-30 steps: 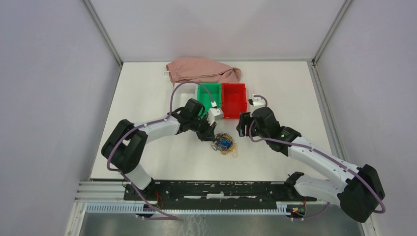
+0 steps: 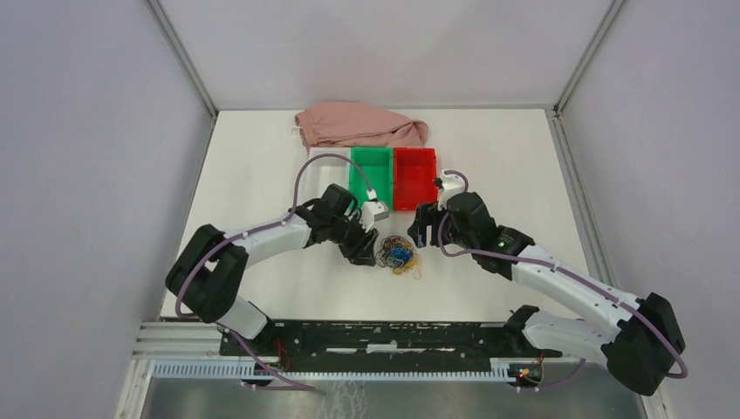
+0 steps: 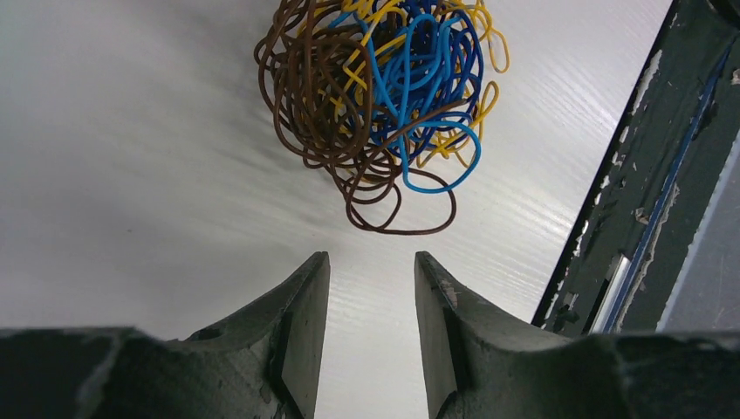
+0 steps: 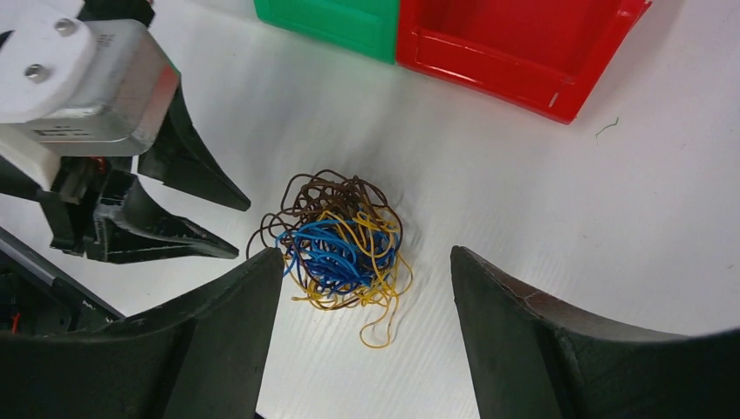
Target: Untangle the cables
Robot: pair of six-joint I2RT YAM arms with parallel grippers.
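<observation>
A tangle of brown, blue and yellow cables [image 2: 397, 256] lies on the white table, brown mostly on one side, a yellow loop trailing toward the front. My left gripper [image 2: 368, 249] stands just left of it; in the left wrist view its open fingers face a brown loop [image 3: 401, 231], with nothing between them. My right gripper [image 2: 421, 229] is above and right of the tangle; in the right wrist view its fingers [image 4: 497, 297] are apart, the tangle seen between and beyond them.
Behind the tangle sit a white bin [image 2: 327, 175], a green bin [image 2: 366, 166] and a red bin [image 2: 414, 179], with a pink cloth [image 2: 358, 122] beyond. The table's front edge borders a dark strip. The table's sides are clear.
My right gripper has shifted slightly left since a second ago. The tangle looks unchanged.
</observation>
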